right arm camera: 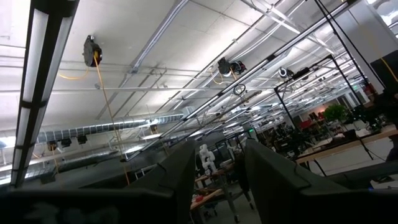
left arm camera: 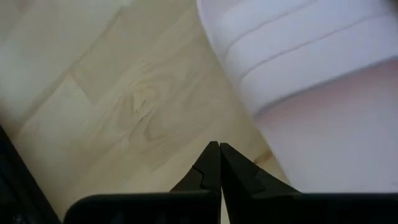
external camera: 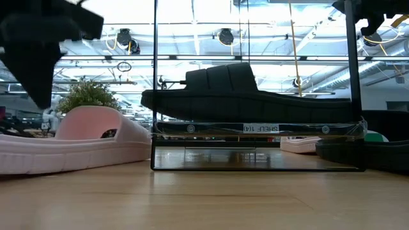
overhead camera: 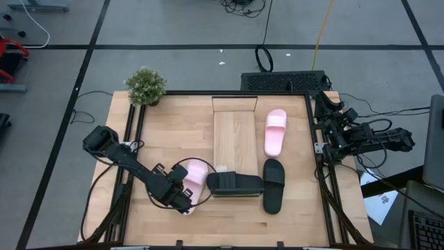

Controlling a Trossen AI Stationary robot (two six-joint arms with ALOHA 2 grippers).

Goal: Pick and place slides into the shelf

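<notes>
My left gripper is shut, its tips meeting over bare wood just beside the left pink slide (left arm camera: 311, 50), with nothing between them. From above, that gripper (overhead camera: 187, 205) covers part of this slide (overhead camera: 196, 173). One black slide (external camera: 236, 102) rests on the shelf (external camera: 255, 130), its strap toward the left. A second black slide (overhead camera: 273, 193) lies on the table right of the shelf, and another pink slide (overhead camera: 275, 126) lies behind it. My right gripper, far from all slides, stands open and empty, facing the room.
A light wooden board (overhead camera: 234, 142) runs behind the shelf. The potted plant (overhead camera: 146, 86) stands at the table's back left corner. Bare tabletop (overhead camera: 277, 226) lies along the front and front right.
</notes>
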